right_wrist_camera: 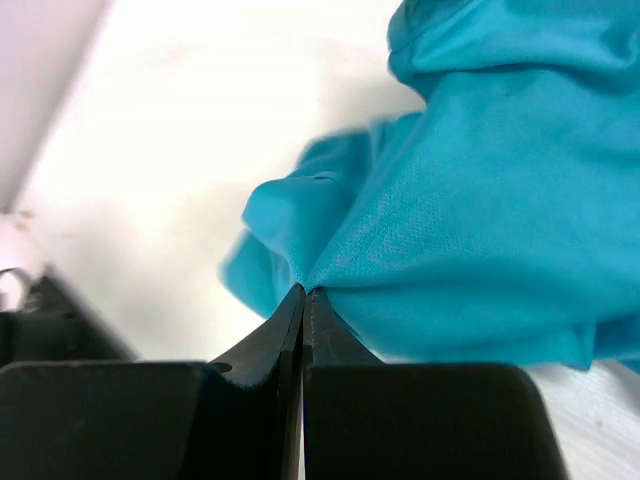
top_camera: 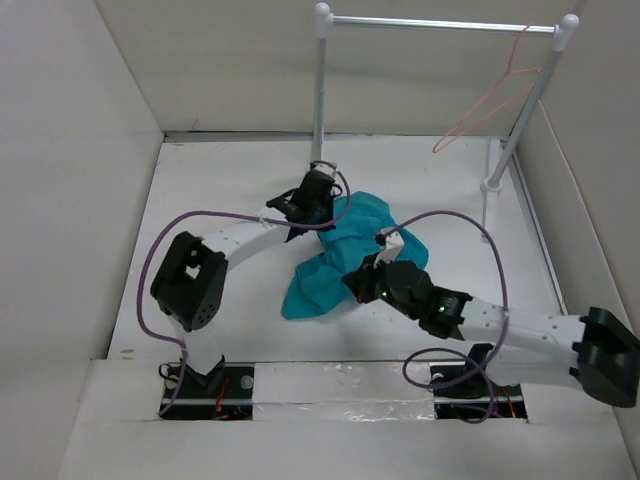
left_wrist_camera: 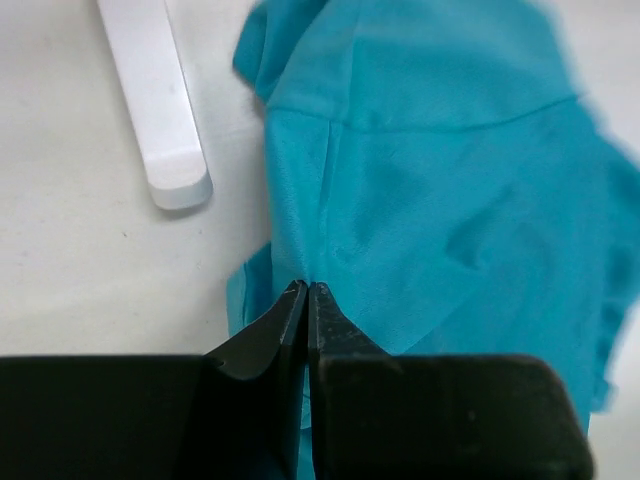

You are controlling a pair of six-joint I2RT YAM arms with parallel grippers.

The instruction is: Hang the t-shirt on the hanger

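The teal t-shirt (top_camera: 355, 240) lies crumpled on the white floor below the rack. My left gripper is shut at the shirt's upper-left side; in the left wrist view a fold meets its fingertips, though whether cloth is pinched cannot be told. My right gripper is shut at the shirt's lower part, with folds touching its tips; a pinch is likewise unclear. A pink hanger (top_camera: 436, 145) hangs from the rack's top bar (top_camera: 440, 25), at the right end.
The rack's right post (top_camera: 520, 128) stands on a long foot. The left foot's end (left_wrist_camera: 175, 170) lies beside the shirt in the left wrist view. Walls close in the back and sides; floor is clear at the left.
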